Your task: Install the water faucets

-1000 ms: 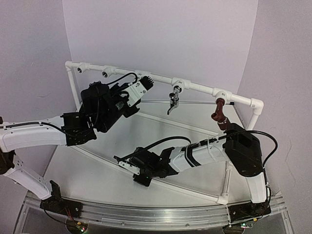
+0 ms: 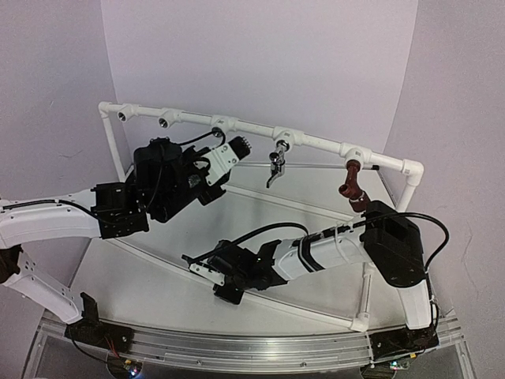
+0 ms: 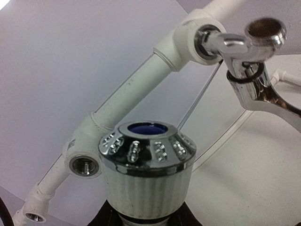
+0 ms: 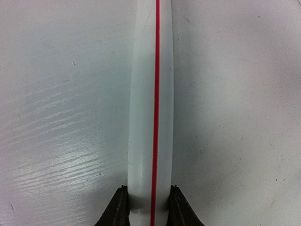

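A white ribbed faucet knob (image 3: 146, 186) with a chrome ring and blue cap stands upright in the left wrist view. The left gripper is shut on the stem below it, its dark fingers (image 3: 186, 215) on both sides. Behind the knob, a tee with an open threaded socket (image 3: 84, 165) shows on the white pipe. A chrome faucet (image 2: 276, 162) and a dark red one (image 2: 353, 189) hang from the upper pipe. Low down, my right gripper is shut on a white pipe with a red stripe (image 4: 153, 103).
The white pipe rack (image 2: 252, 129) leans across the workspace, with more empty tees (image 2: 164, 122) at its left. A metal rail (image 2: 260, 347) runs along the front. The right forearm (image 2: 323, 251) crosses the rack's lower middle. Walls close in both sides.
The rack's upper pipe, with its faucets, has shifted a little to the left. My left gripper has lowered slightly. The right gripper has moved very slightly left, still at the lower pipe.
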